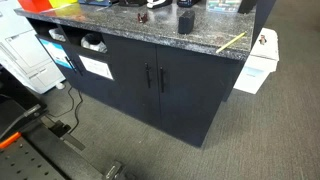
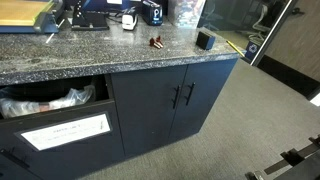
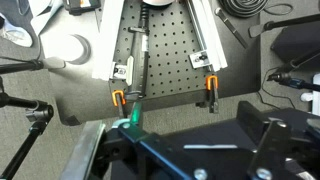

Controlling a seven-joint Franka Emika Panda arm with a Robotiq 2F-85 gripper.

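Note:
In the wrist view my gripper stands open, its dark fingers spread wide at the bottom with nothing held between them. Beyond them is a perforated metal plate with orange-handled clamps at its near edge. On the speckled counter sit a small black block, a couple of small dark red pieces and a thin yellow stick near the right end. Dark parts, seemingly of my arm or gripper, show at the lower right of exterior view 2, well away from the counter.
Black cabinet doors front the counter, with an open compartment holding a plastic bag at the left. A white bin stands past the counter's right end. Carpet in front is clear; cables lie at the left.

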